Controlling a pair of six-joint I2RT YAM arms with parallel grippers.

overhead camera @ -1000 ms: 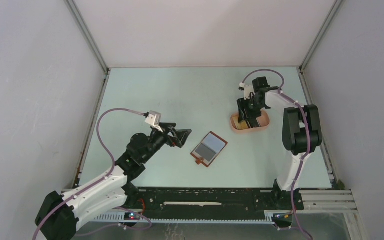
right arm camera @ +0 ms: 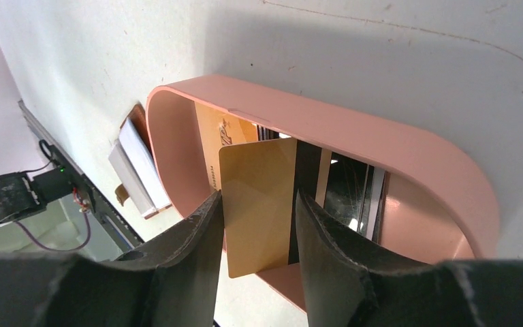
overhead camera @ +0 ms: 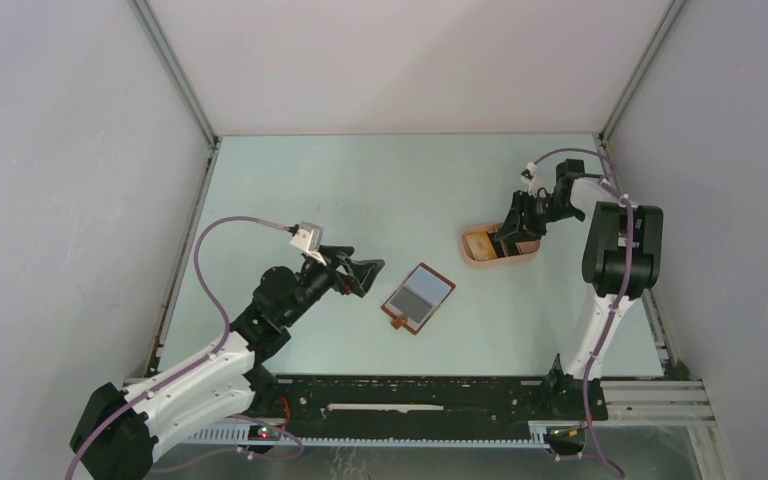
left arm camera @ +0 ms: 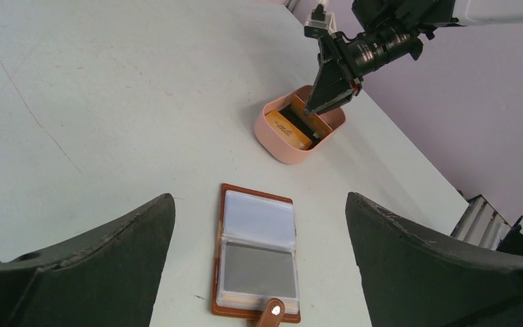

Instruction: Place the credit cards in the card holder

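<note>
The card holder lies flat on the table, brown-edged with clear pockets and a snap strap; it shows larger in the left wrist view. Several cards stand in a pink oval container: a gold card rises above the rim, an orange one leans at one end, and darker ones stand behind. My right gripper is at the container with its fingers apart, the gold card's face showing between them; whether either finger touches it, I cannot tell. Left of the card holder, my left gripper hangs open and empty.
The pink container sits at the right of the table, clear of the card holder. Much of the table is bare at the back and in the middle. Cables loop over both arms.
My right gripper has shifted rightward over the container, from its left end toward the middle. The container, the card holder and my left arm have stayed in place.
</note>
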